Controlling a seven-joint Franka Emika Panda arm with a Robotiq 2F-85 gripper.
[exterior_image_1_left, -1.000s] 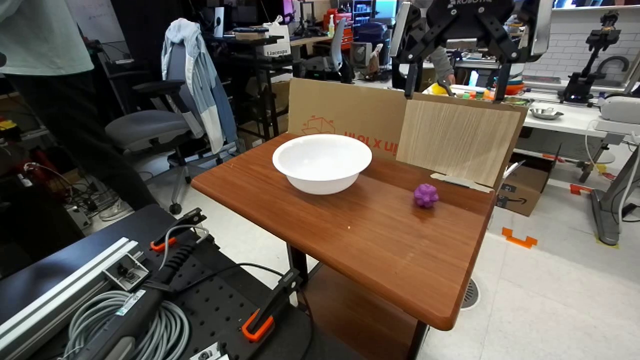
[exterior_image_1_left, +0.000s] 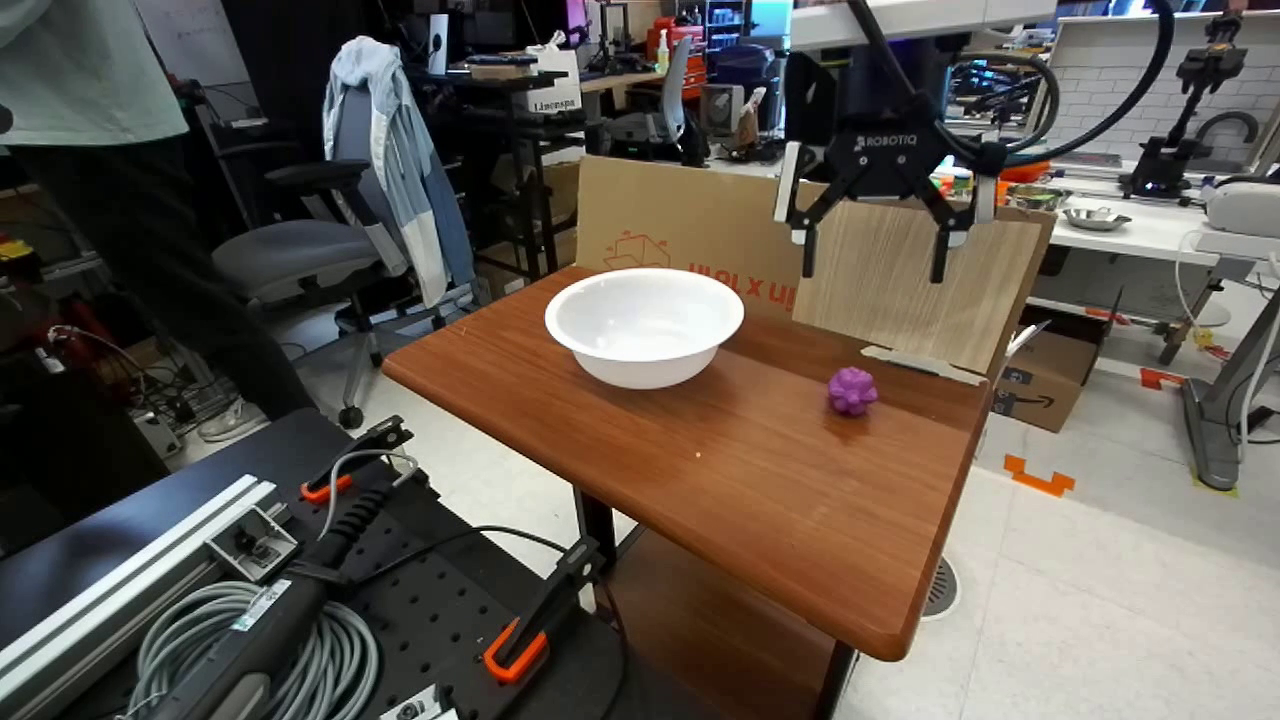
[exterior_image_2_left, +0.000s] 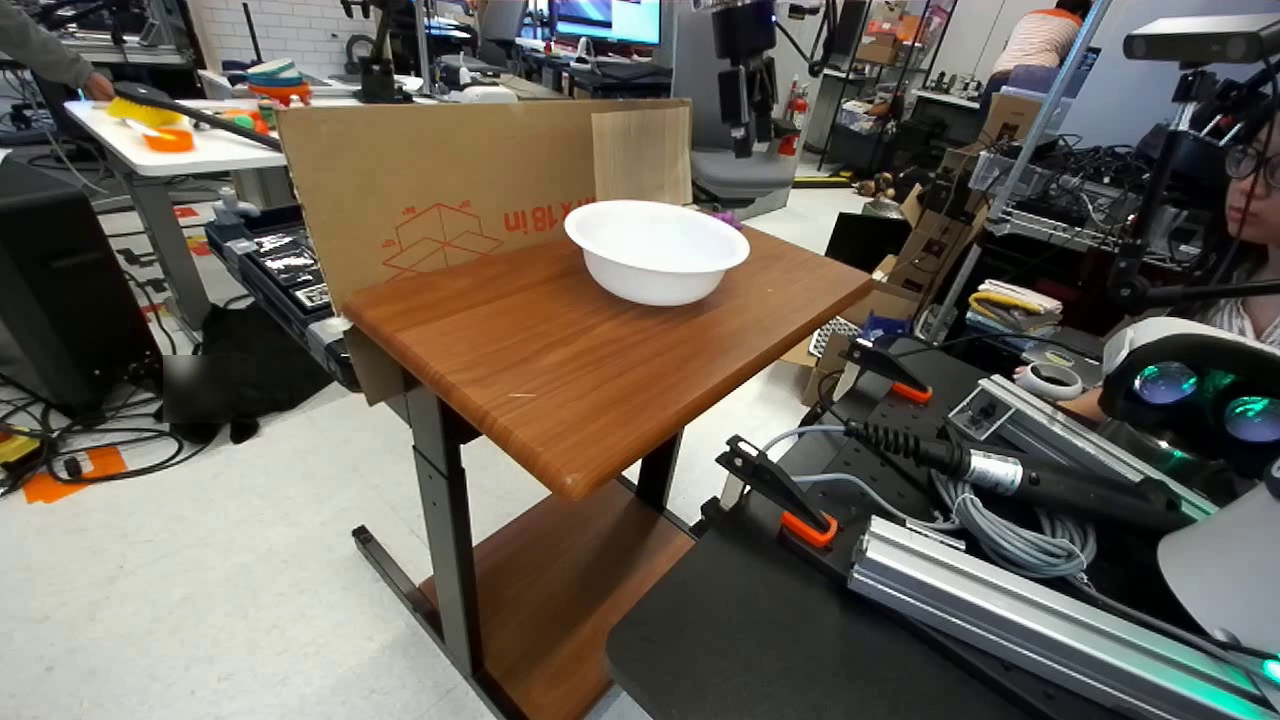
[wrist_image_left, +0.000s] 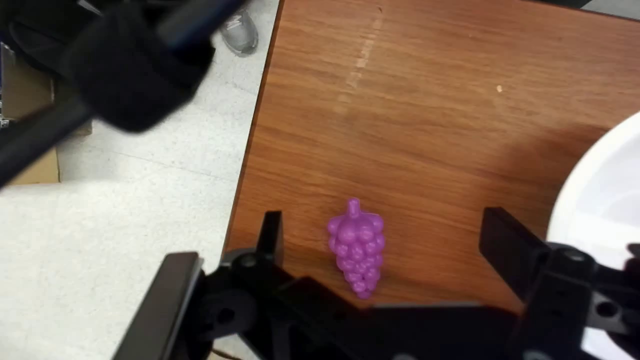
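Observation:
A purple toy bunch of grapes (exterior_image_1_left: 852, 391) lies on the brown table, toward its right side in exterior view 1. From the wrist view, the grapes (wrist_image_left: 357, 246) appear between the spread fingers, stem pointing up the picture. My gripper (exterior_image_1_left: 873, 264) is open and hangs above the table with nothing between its fingers. To the left of the grapes stands a white bowl (exterior_image_1_left: 645, 317), and it looks empty. In exterior view 2 the bowl (exterior_image_2_left: 657, 254) hides most of the grapes (exterior_image_2_left: 726, 218), and my gripper (exterior_image_2_left: 746, 142) is seen edge-on above.
A cardboard panel (exterior_image_1_left: 708, 198) stands along the table's back edge. The front part of the table (exterior_image_1_left: 720, 504) is bare. Beside it is a black bench (exterior_image_1_left: 432, 624) carrying clamps and coiled cable.
The gripper has come lower and moved farther back over the table, staying open. The bowl and the grapes have not moved.

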